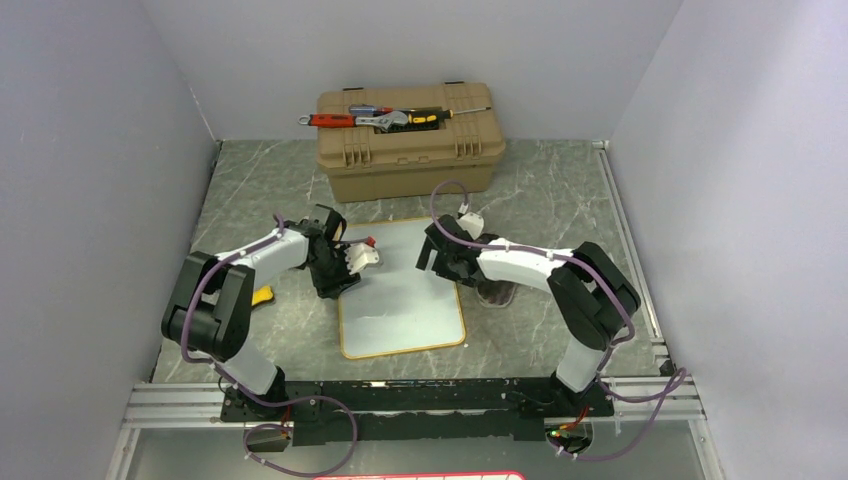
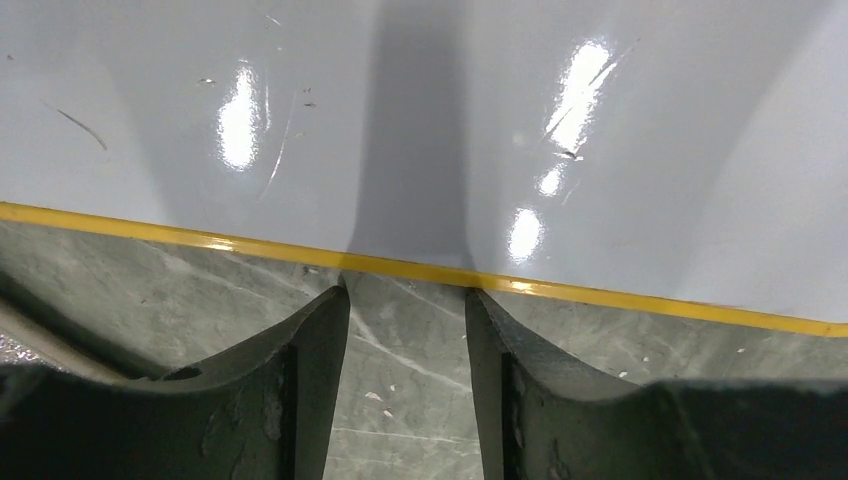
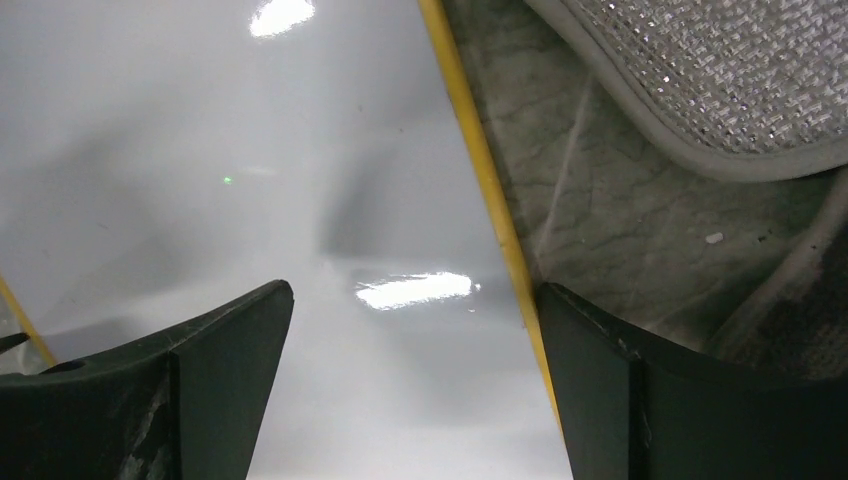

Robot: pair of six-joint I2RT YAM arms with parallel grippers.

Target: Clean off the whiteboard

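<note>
The whiteboard [image 1: 400,315] lies flat on the table with a yellow edge around its white face. In the left wrist view, its surface [image 2: 420,120] carries a few short dark marks and scratches. My left gripper is at the board's left edge, its fingers apart and nothing between them. At the right edge, my right gripper stands wide open; one fingertip is over the white face and the other beside the yellow edge [image 3: 490,190]. Whether either gripper touches the board I cannot tell. A yellow object [image 1: 262,296] lies left of the board, partly behind my left arm.
A grey mesh-like piece [image 1: 497,294] lies right of the board, partly under my right arm; its woven face [image 3: 730,80] shows close up. Behind the board stands a tan toolbox [image 1: 410,180] with tools on top. The far right of the table is clear.
</note>
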